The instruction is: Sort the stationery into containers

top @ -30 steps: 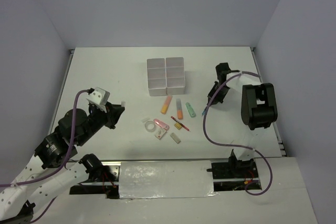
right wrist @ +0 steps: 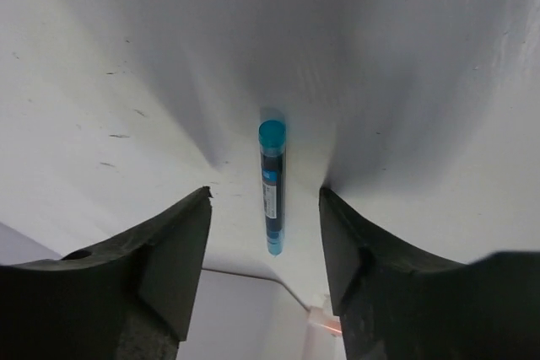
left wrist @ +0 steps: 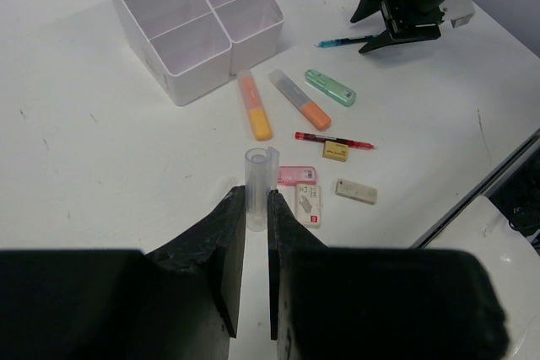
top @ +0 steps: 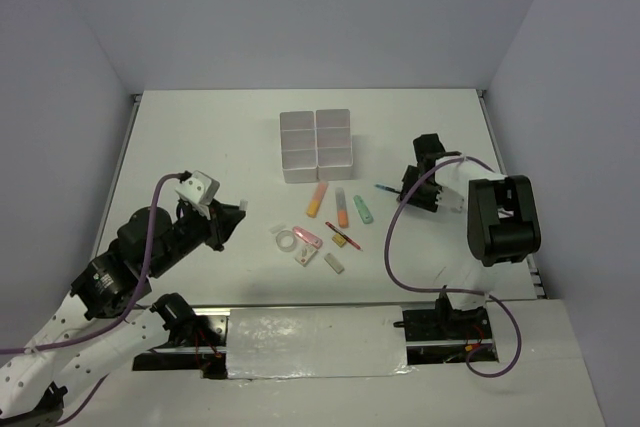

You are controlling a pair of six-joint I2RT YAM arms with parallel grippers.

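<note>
In the left wrist view, my left gripper is shut on a small translucent roll (left wrist: 257,176), held upright above the table at the left side. On the right half of the table lies a blue pen (right wrist: 271,196). My right gripper stands open low over it, one finger on each side and a gap to both. Near the middle are a red pen (top: 343,236), an orange highlighter (top: 317,199), a grey-and-orange highlighter (top: 342,208) and a green item (top: 363,210). The white divided container (top: 317,146) stands behind them.
Around the front middle lie a tape ring (top: 286,241), a pink item (top: 307,237), a white eraser box (top: 306,255), a yellow block (top: 339,241) and a grey eraser (top: 334,263). The far left and far right of the table are clear.
The blue pen has swung from pointing toward the front to lying nearly crosswise, and the right gripper has turned with it. The left arm has shifted slightly right, still holding its roll.
</note>
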